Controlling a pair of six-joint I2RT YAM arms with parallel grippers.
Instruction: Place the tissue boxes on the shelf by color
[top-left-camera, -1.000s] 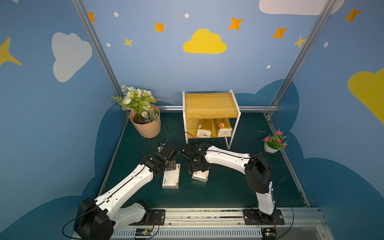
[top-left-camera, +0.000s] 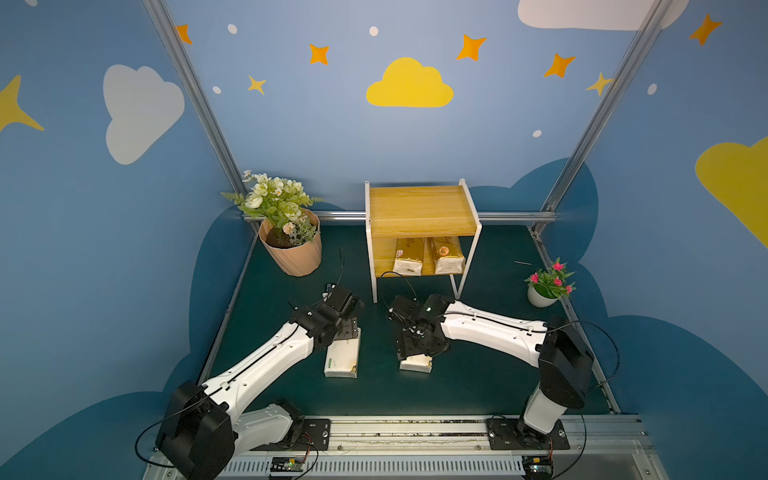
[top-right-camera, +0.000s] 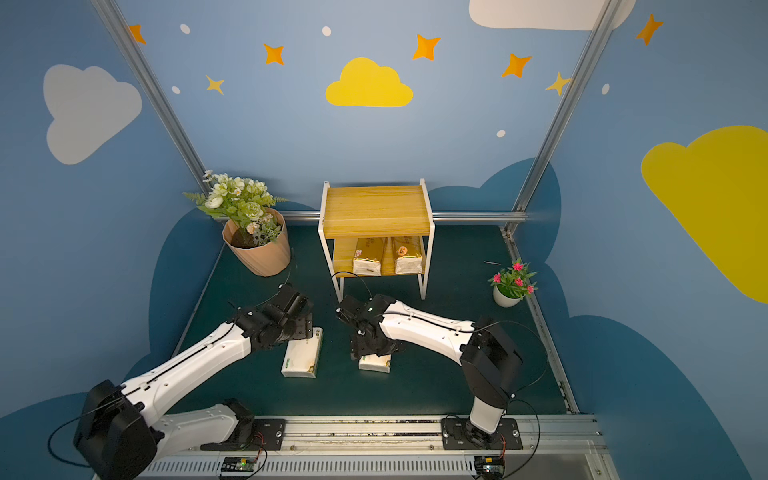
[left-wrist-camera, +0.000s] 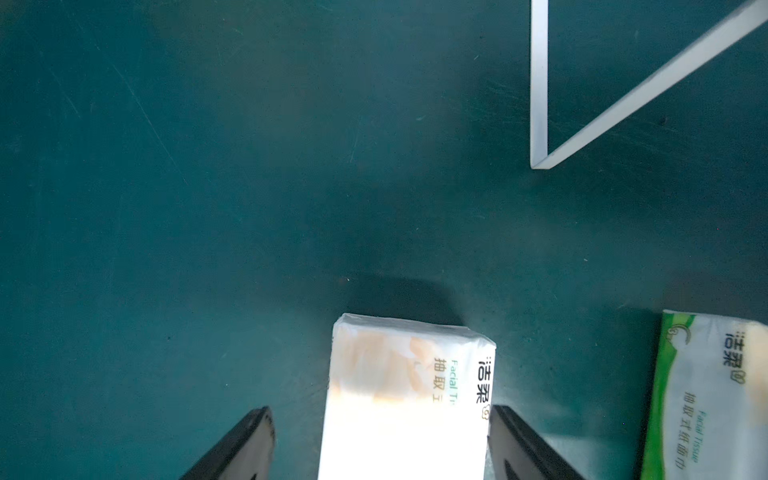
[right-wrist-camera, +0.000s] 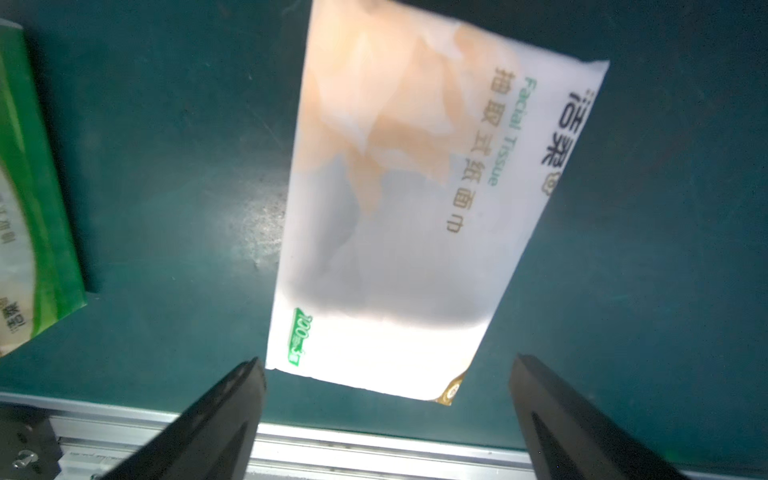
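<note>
Two white tissue packs lie on the dark green table. The left white pack (top-left-camera: 342, 357) is under my left gripper, whose fingers stand open to either side of it in the left wrist view. Below my right gripper is the right white pack (right-wrist-camera: 400, 200), slightly tilted in that view, with open fingers around its near end and not touching it. On the lower board of the shelf (top-left-camera: 420, 209) sit a gold pack (top-left-camera: 409, 254) and a second gold pack (top-left-camera: 446, 253). The shelf's top board is bare.
A large flower pot (top-left-camera: 294, 248) stands left of the shelf, a small potted plant (top-left-camera: 542, 296) at the right edge. A white shelf leg (left-wrist-camera: 539, 96) rises ahead of my left gripper. Bare table lies in front of the shelf.
The right white pack has shifted right and nearer the front, and my right arm has moved right with it. My left arm has edged slightly right. The left pack has stayed put.
</note>
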